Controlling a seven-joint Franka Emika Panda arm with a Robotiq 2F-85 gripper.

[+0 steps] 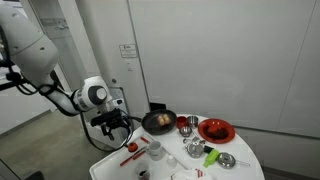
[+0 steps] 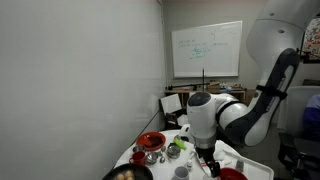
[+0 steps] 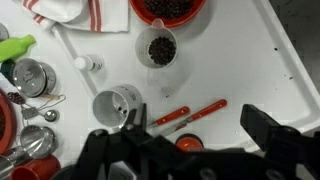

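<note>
My gripper stands open above the tray area, its two dark fingers wide apart at the lower part of the wrist view with nothing held between them. Below and between them lie two red-handled utensils (image 3: 205,107) and a round red item (image 3: 190,143), partly cut off by the gripper's body. A pale cup (image 3: 115,105) with a few dark grains in it sits just left of the fingers. Farther up is a white cup of dark grains (image 3: 155,47). In exterior view 1 the arm's gripper (image 1: 112,130) hangs at the table's left end, near the round red item (image 1: 132,147).
A black pan (image 1: 158,122) with food lies at the back, by the wall. To the right are a red plate (image 1: 216,130), a green bottle (image 1: 211,158) and metal pots (image 1: 194,149). A small white shaker (image 3: 88,63) stands near the cups. The tray's left part is bare but for a few dark specks.
</note>
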